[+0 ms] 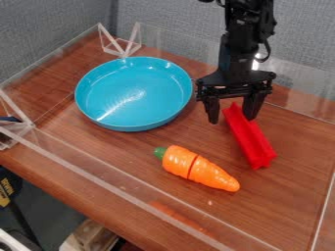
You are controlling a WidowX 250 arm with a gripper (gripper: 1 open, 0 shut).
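My black gripper (233, 98) is over the upper end of a red block (252, 139), which lies lengthwise on the wooden table at the right. Its fingers are spread apart and point down, with nothing visible held between them. An orange toy carrot (197, 169) with a green tip lies at the front centre. A blue plate (133, 94) sits at the upper left, to the left of the gripper.
Clear plastic walls edge the wooden table (118, 157), with white brackets (120, 47) at the back left and left side. Bare table lies between plate and carrot and at the front right.
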